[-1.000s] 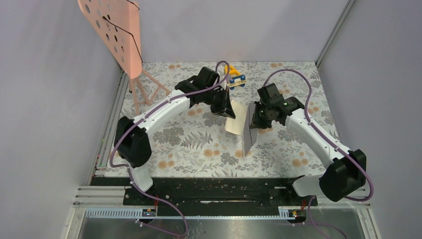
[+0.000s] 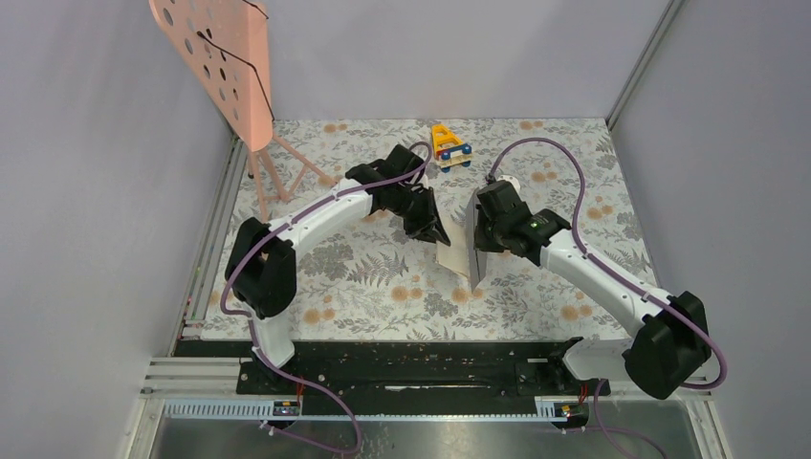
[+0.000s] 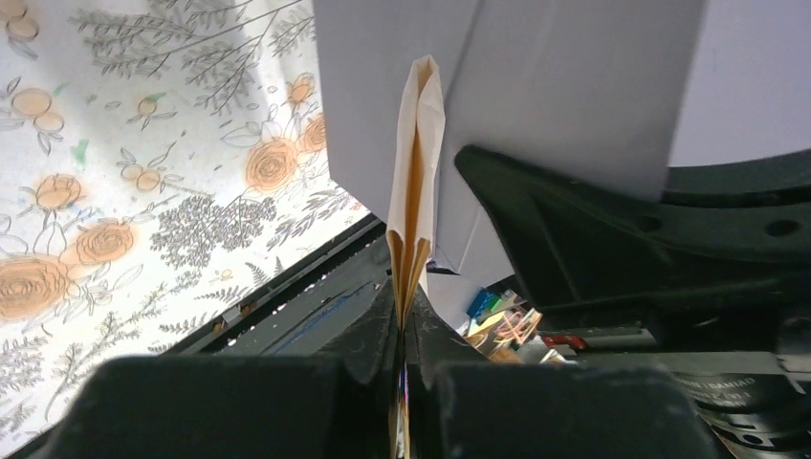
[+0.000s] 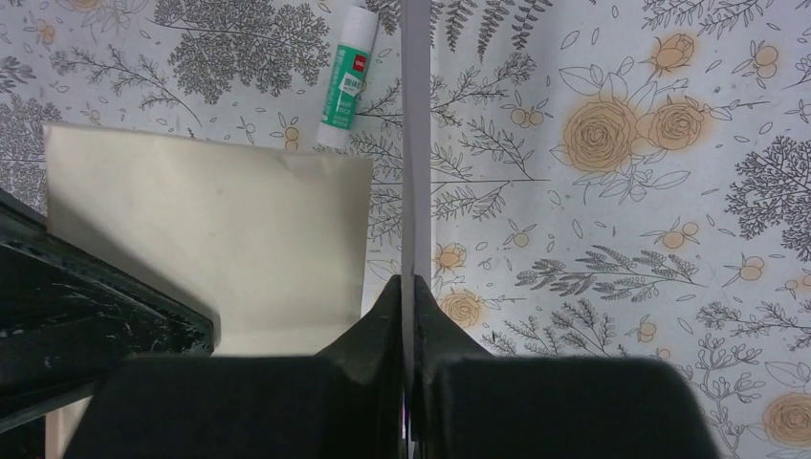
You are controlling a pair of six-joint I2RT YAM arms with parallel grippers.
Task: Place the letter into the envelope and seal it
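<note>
The cream folded letter is pinched in my left gripper, which is shut on it. In the left wrist view the letter stands edge-on, its layers slightly parted. My right gripper is shut on the grey envelope, held upright just right of the letter. Seen from the right wrist, the envelope is a thin edge and the letter's broad face lies to its left. A seam runs along the envelope's face in the left wrist view. Whether the two touch, I cannot tell.
A green and white glue stick lies on the floral cloth beyond the letter. At the back of the table is a small yellow and blue toy, and a pink easel stands at the back left. Front cloth is clear.
My right gripper has moved left with the envelope, bringing it closer to the letter. The left gripper has dipped slightly toward the front, and the letter is now seen more edge-on from above.
</note>
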